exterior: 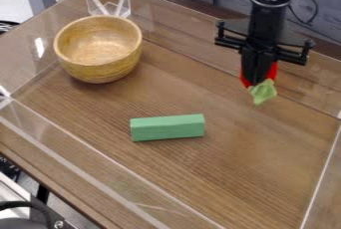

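The black gripper [258, 60] is at the upper right of the camera view, over the table, with a red and light-green object [262, 88] at its fingertips, partly hidden behind it. Whether the fingers hold that object or are empty I cannot tell. A green block [167, 127] lies on the wooden table [226, 173] at lower middle. A wooden bowl [98, 65] sits to the upper left.
A clear plastic V-shaped stand [110, 4] is at the back left near the table's edge. Cables show at the lower left corner. The middle and lower right of the table are clear.
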